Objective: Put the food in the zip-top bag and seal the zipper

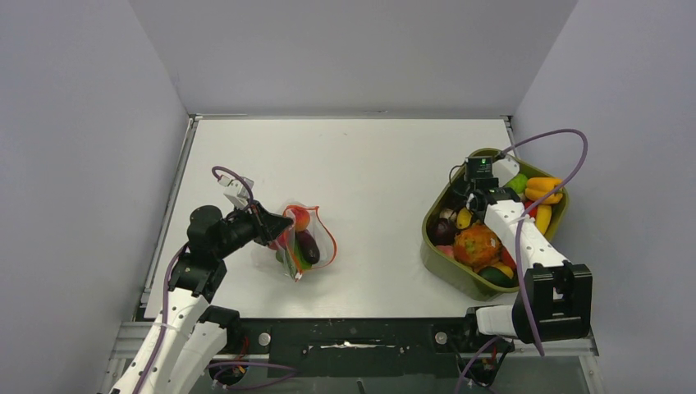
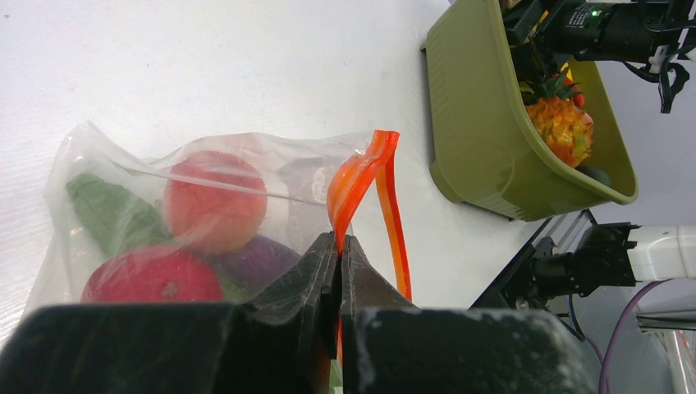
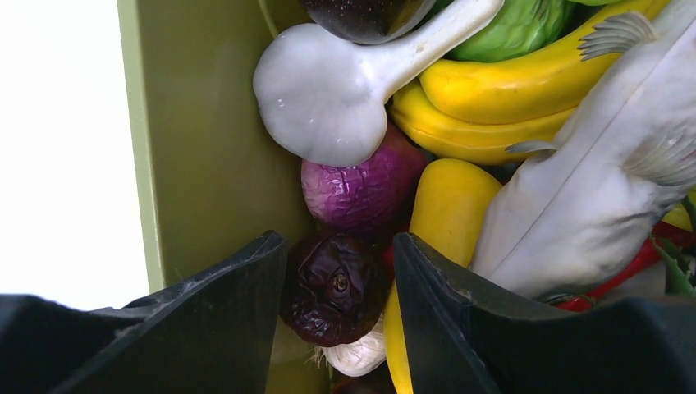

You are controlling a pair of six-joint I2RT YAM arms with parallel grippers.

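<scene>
On the left of the table lies a clear zip top bag (image 2: 304, 164) with an orange-red zip edge (image 2: 358, 176), its mouth spread apart. Inside show a red-orange round fruit (image 2: 217, 201), a dark red fruit (image 2: 152, 275), a dark purple eggplant (image 1: 307, 246) and something green (image 2: 115, 213). My left gripper is shut on the bag's orange edge. Down in the green bin (image 3: 139, 148), my right gripper has its fingers apart on either side of a dark wrinkled round fruit (image 3: 335, 287); whether they touch it I cannot tell.
Around the dark fruit are a purple onion (image 3: 361, 189), a white mushroom-like piece (image 3: 320, 98), yellow bananas (image 3: 492, 90), a white fish (image 3: 583, 180) and a garlic bulb (image 3: 361, 353). The bin wall stands close on the left. The table's middle (image 1: 377, 213) is clear.
</scene>
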